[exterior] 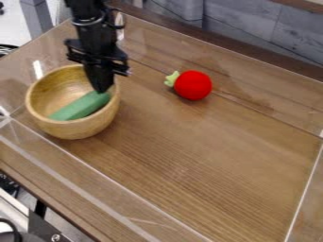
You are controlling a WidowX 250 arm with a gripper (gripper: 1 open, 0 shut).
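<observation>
A wooden bowl [48,85] stands at the left of the table, holding a green oblong object [79,109]. My black gripper [101,68] is low at the bowl's back right, partly blurred; its fingertips are hard to make out. It looks shut, with nothing visible in it. A red tomato-like object [192,84] with a pale green top lies to the right of the bowl.
The wooden table [214,170] is bare across the front and right. A grey wall [265,28] borders it at the back right.
</observation>
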